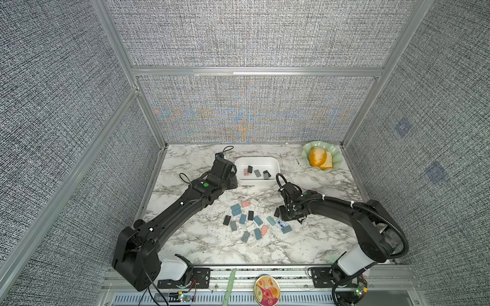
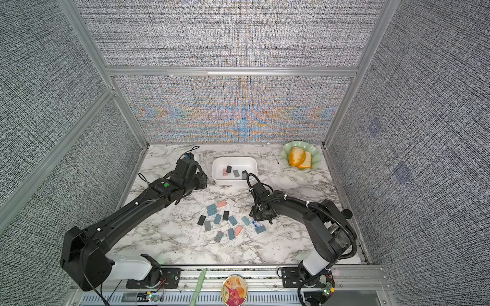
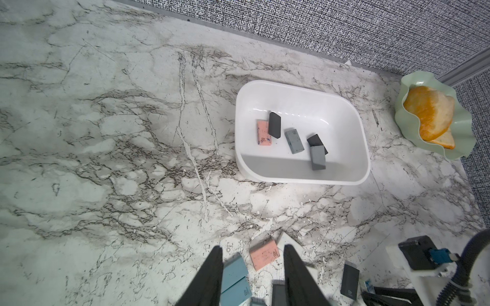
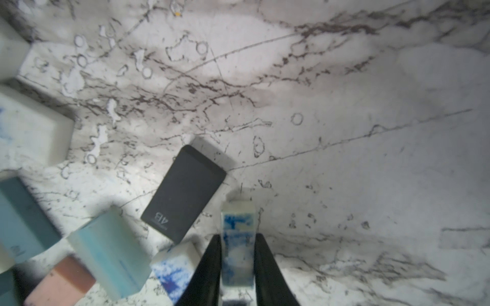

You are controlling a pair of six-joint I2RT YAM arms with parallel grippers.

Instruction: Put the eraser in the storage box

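Note:
The white storage box (image 3: 301,173) stands at the back middle, holding several erasers. Above the table at its left, my left gripper is part open, with nothing seen held between its fingers. Low among the loose erasers at right of middle, my right gripper is shut on a white eraser with blue smudges (image 4: 238,224). A black eraser marked 4B (image 4: 181,193) lies just beside it, and more erasers, blue, pink, grey and white, are scattered on the table in front of the box.
A green scalloped bowl (image 1: 306,153) with bread stands at the back right. The table (image 3: 127,127) left of the box is bare. Grey fabric walls bound the back and sides.

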